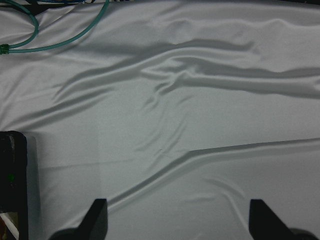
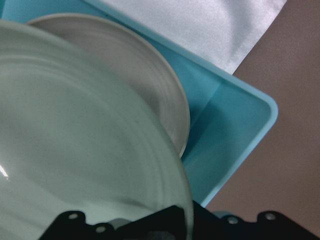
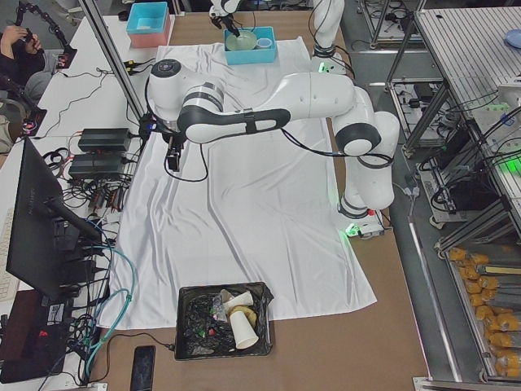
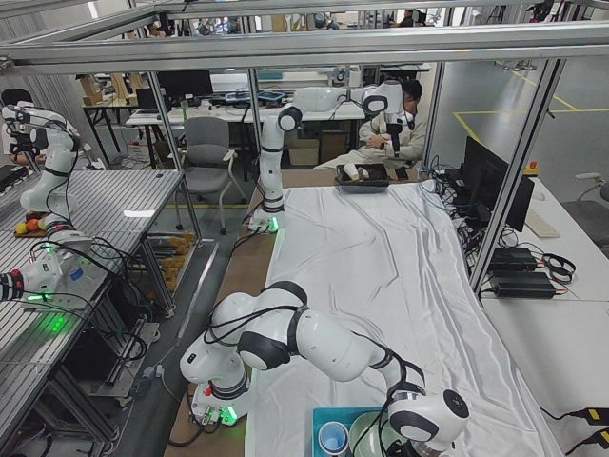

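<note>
My left gripper (image 3: 172,155) hangs over the white cloth (image 3: 260,212); in the left wrist view its two fingers stand wide apart with only cloth below. At the far end, a blue bin (image 3: 251,55) holds a pale green bowl (image 2: 75,130), a grey dish (image 2: 155,80) and a light blue cup (image 4: 333,438). In the right wrist view my right gripper is at the rim of the green bowl, which crosses in front of its fingers and appears held between them.
A black-lined tray (image 3: 203,342) with cups and scraps lies at the near edge. A monitor (image 3: 32,228), cables and dark boxes line the left side. The middle of the cloth is clear.
</note>
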